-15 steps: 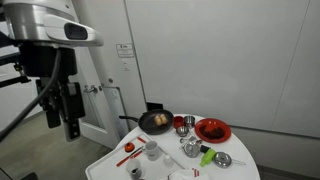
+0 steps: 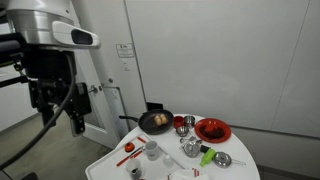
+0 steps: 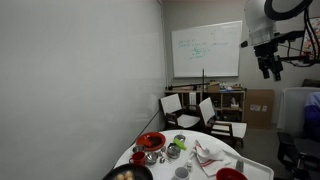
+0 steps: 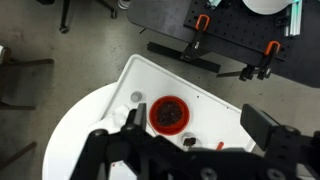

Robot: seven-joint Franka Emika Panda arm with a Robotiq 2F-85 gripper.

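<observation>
My gripper (image 2: 62, 112) hangs high at the left in exterior view 1, well apart from the tabletop. It stands open, with nothing held. In the wrist view its dark fingers (image 4: 97, 131) frame a red bowl (image 4: 160, 106) with dark contents, which lies far below on a white tray (image 4: 205, 104). Exterior view 1 shows a black pan (image 2: 166, 127) with brownish pieces in it, a red plate (image 2: 224, 134), a white mug (image 2: 153, 150), a tomato (image 2: 129, 148) and a green item (image 2: 207, 157) on the round white table.
Several metal pots, such as the one (image 2: 192, 148) mid-table, stand close together. A white cloth (image 3: 209, 153) lies near the tray (image 3: 257, 172). The wall (image 2: 220, 60) rises right behind the table. A dark perforated surface (image 4: 235, 25) with orange-marked clamps is at the wrist view's top.
In exterior view 1 my gripper has turned slightly and its fingers have shifted a little to the right. The things on the table have not moved.
</observation>
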